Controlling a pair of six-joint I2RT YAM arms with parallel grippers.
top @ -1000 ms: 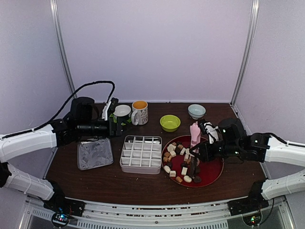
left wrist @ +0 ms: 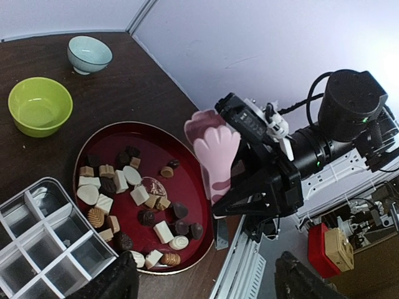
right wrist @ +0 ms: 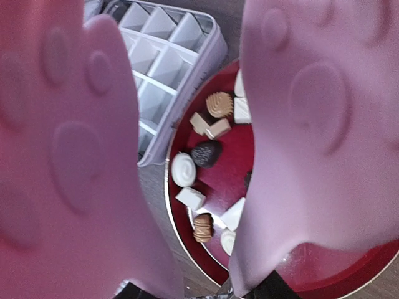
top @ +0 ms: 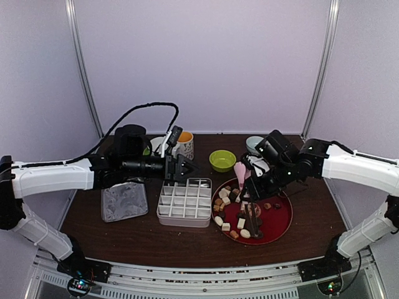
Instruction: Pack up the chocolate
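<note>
A divided white box (top: pixel 184 218) sits mid-table, left of the red plate (top: pixel 280 221), which holds assorted chocolates. My left gripper (top: pixel 184 168) is open above the box's back edge; in its own view the dark fingertips flank the lower edge. My right gripper (top: pixel 249 190) is raised over the plate, gripping pink hand-shaped tongs (left wrist: pixel 218 159). In the right wrist view the two pink paddles (right wrist: pixel 312 156) fill both sides and stand apart; several chocolates on the plate show clearly between them.
A clear lid (top: pixel 121 202) lies left of the box. A green bowl (top: pixel 222 160), a pale blue bowl (left wrist: pixel 89 53) and a mug (top: pixel 186 146) stand at the back. The front table strip is clear.
My left gripper has moved right, over the box. My right gripper has risen with the tongs and shifted slightly left.
</note>
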